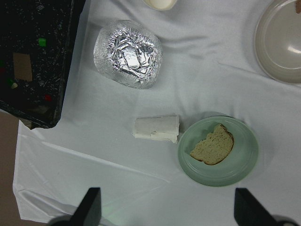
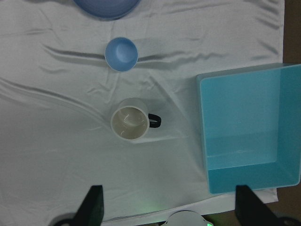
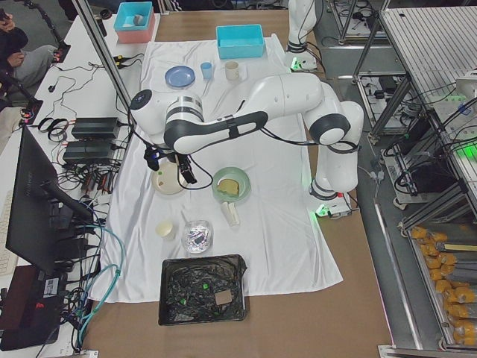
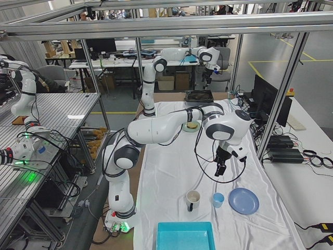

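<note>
My left gripper point(image 3: 170, 168) is open and empty, raised above the cloth. Below it in the left wrist view are a bread slice point(image 1: 211, 146) on a green plate point(image 1: 197, 172), a white packet point(image 1: 155, 127), a foil dish point(image 1: 129, 54), a beige plate point(image 1: 277, 56) and a small cream cup point(image 1: 160, 2). My right gripper point(image 4: 221, 165), also open and empty, hangs over a white mug point(image 2: 129, 123) with black handle, a blue cup point(image 2: 121, 55) and a blue plate point(image 2: 106, 9).
A black tray point(image 3: 201, 317) lies at one end of the cloth point(image 3: 291, 261), a turquoise bin point(image 4: 184, 234) at the other. A monitor point(image 3: 33, 201) and cables stand along the side. Bare cloth separates the groups of dishes.
</note>
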